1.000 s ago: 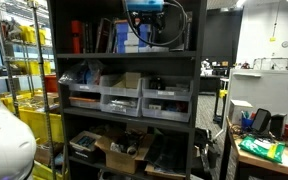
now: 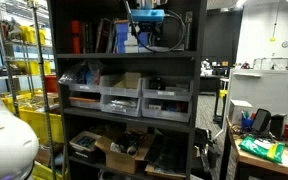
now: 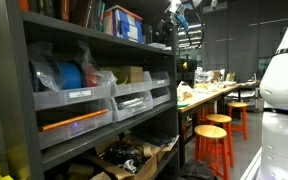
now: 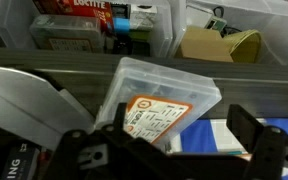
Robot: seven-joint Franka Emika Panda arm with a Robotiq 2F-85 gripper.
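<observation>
My gripper stands open in the wrist view, its two dark fingers (image 4: 256, 131) spread apart at the left and right. Between and beyond them shows a clear plastic box (image 4: 179, 86) bearing an orange-bordered paper label (image 4: 155, 119). The box sits by the front edge of a dark shelf board (image 4: 74, 62); whether a finger touches it, I cannot tell. In the first exterior view the arm (image 2: 147, 14) reaches in front of the upper shelf, too small there to make out the fingers.
Below the upper shelf stand translucent bins (image 2: 166, 105) full of assorted items. A blue-and-white box (image 4: 210, 137) lies beside the clear box. Books (image 2: 94, 37) fill the upper shelf's left. A cardboard box (image 2: 121, 157) rests on the lower shelf. To the right is a wooden table (image 2: 269, 160).
The arm has shifted slightly in front of the upper shelf over the last second. Shelves, bins and table look unchanged.
</observation>
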